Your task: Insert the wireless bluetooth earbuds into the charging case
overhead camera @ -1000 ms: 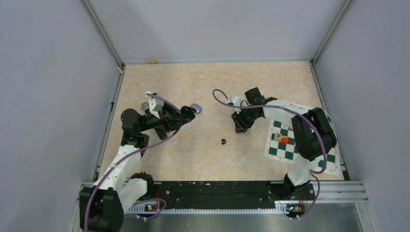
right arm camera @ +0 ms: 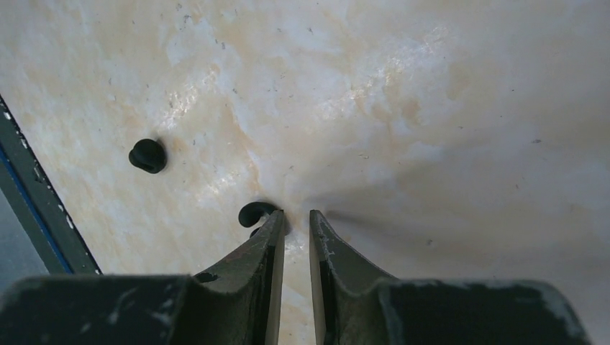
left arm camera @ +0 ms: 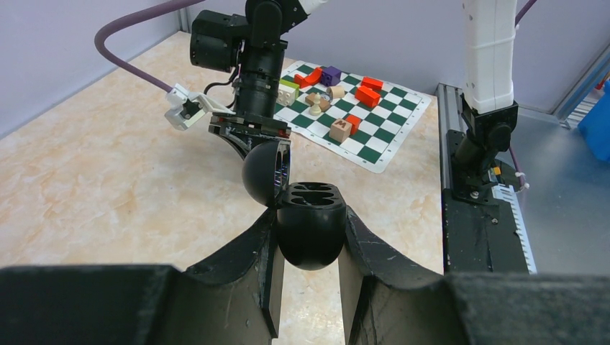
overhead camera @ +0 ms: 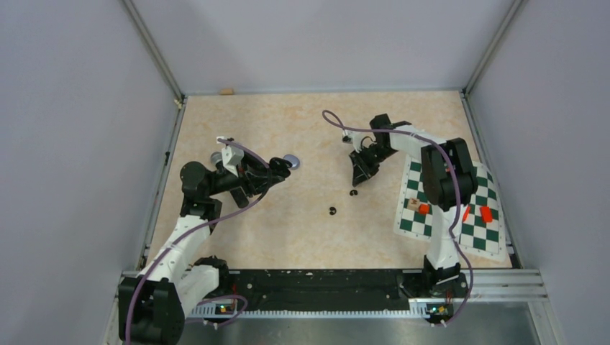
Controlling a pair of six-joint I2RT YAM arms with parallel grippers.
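Observation:
A black charging case with its lid swung up is gripped by my left gripper, shut on its body. The slots on its upper face look empty. In the top view the case hangs over the left half of the table. Two black earbuds lie on the tabletop: the nearer earbud is partly covered by a finger of my right gripper, and the other earbud lies farther left. The right gripper is partly open, a narrow gap between its fingers, with nothing between them.
A green-and-white checkered board with several blocks lies at the right, under the right arm. A round grey object rests behind the case. Around the earbuds the tabletop is clear.
The right gripper drew back, uncovering the nearer earbud in the top view. The left arm, the case and the other earbud stayed put.

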